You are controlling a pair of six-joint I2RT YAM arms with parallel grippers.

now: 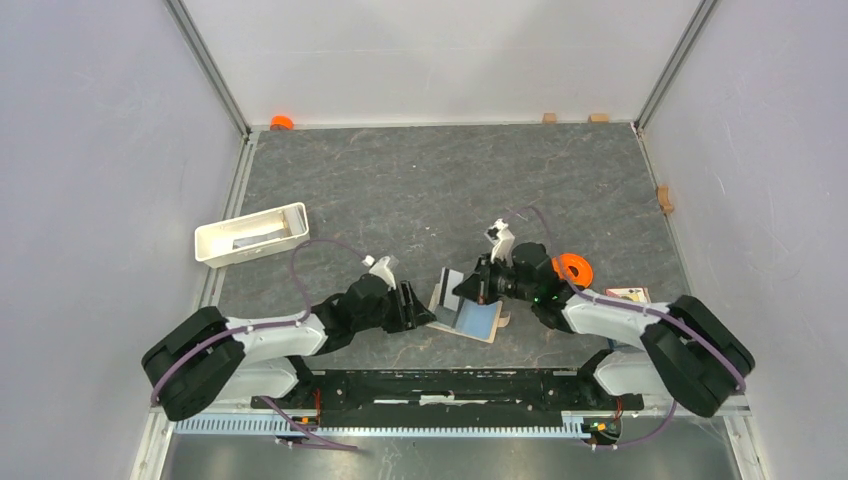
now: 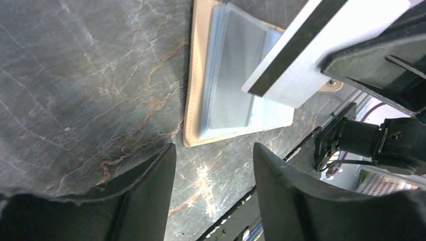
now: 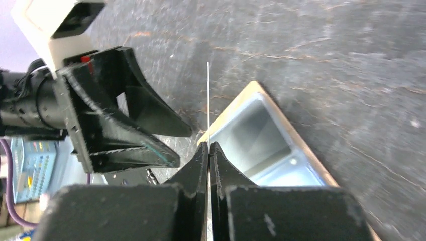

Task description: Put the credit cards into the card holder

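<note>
A white credit card (image 2: 311, 55) with a dark stripe is pinched by my right gripper, which is shut on it. Seen edge-on in the right wrist view, the card (image 3: 208, 100) is a thin pale line rising from the fingertips. It hangs over the card holder (image 1: 480, 319), apart from it. The holder has a tan backing with a light blue sheet and a clear, greyish pocket (image 2: 238, 65); it lies flat on the table. My left gripper stands open just off the holder's near corner, nothing between its fingers.
A white tray (image 1: 222, 258) with greyish flat contents lies at the left. An orange ring (image 1: 574, 269) is beside the right arm, and a small box (image 1: 628, 295) lies farther right. The back of the grey table is clear.
</note>
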